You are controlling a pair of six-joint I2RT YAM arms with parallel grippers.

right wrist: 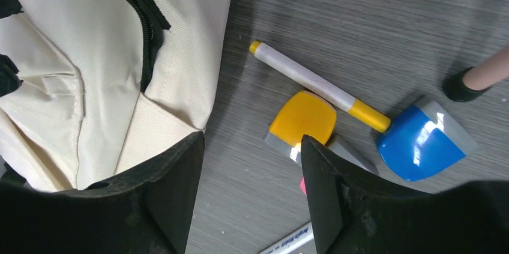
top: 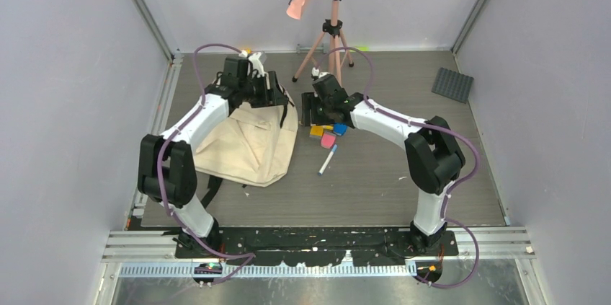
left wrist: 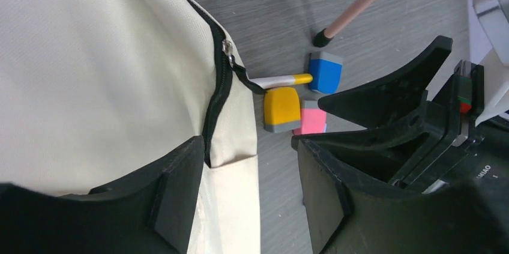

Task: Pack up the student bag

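The cream bag (top: 241, 146) lies flat on the left, its black zipper (left wrist: 219, 86) and pull along its right side. My left gripper (top: 275, 96) hangs over that edge, fingers apart and empty. My right gripper (top: 310, 109) stands open above several items beside the bag: a yellow block (right wrist: 303, 116), a blue block (right wrist: 420, 146), a pink block (left wrist: 313, 120), a white marker with yellow ends (right wrist: 303, 80) and another marker with a blue cap (top: 327, 161). In the left wrist view the right gripper partly hides the floor beyond the blocks.
A pink tripod (top: 333, 45) stands at the back, a leg close to the blocks. A dark ridged pad (top: 452, 85) lies at the back right. The floor in front and to the right of the items is clear.
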